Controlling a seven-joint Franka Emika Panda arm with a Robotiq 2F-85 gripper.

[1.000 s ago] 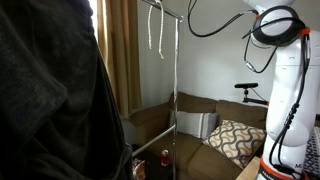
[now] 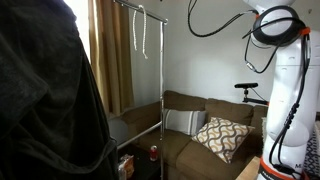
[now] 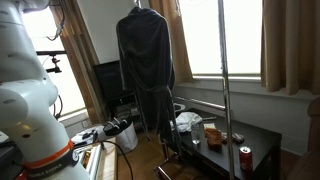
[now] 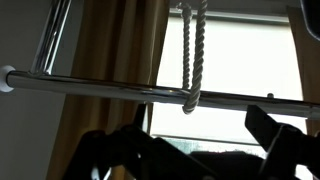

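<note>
In the wrist view my gripper is open, its dark fingers (image 4: 135, 145) apart at the bottom of the picture with nothing between them. Beyond it, a twisted white rope (image 4: 196, 60) hangs down as a loop, its lower end in front of a shiny horizontal rail (image 4: 110, 88). Exterior view 1 shows white rope (image 2: 143, 35) hanging from the top of a metal rack (image 2: 162, 85). A black garment (image 3: 145, 50) hangs on the rack in exterior view 2; dark cloth (image 2: 50, 95) fills the left of exterior view 1. Neither exterior view shows the gripper.
A brown sofa (image 2: 190, 150) with pillows stands behind the rack. On a dark low table (image 3: 225, 150) are a red can (image 3: 246, 158) and several small items. Curtains (image 3: 285, 50) flank the bright window. A white bin (image 3: 121, 135) stands near the arm's base (image 3: 50, 160).
In exterior view 1 the rack, rope, sofa and curtain have shifted left in the picture. The arm's base keeps its place in the frame.
</note>
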